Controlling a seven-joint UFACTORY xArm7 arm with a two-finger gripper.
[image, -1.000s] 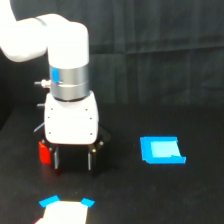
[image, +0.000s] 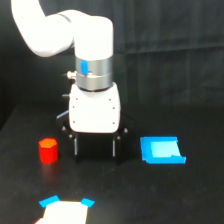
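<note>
A small red block (image: 48, 151) with a roughly six-sided outline rests on the dark table at the left. Just to its right, my gripper (image: 94, 152) points down with its fingers (image: 75, 147) spread wide. The gap between them looks empty, and the gripper stands open. The block is clear of the near finger in the picture. How high the fingertips are above the table is hard to judge.
Blue tape frames a pale square (image: 164, 149) on the table at the right. A white sheet (image: 66, 213) with blue corner tape lies at the bottom edge. Bare dark table (image: 125, 185) spreads between them, with a dark curtain (image: 165, 60) behind.
My gripper has moved right and up in the picture, still open. The red block, partly hidden behind it before, now shows whole. Both taped markers stay put.
</note>
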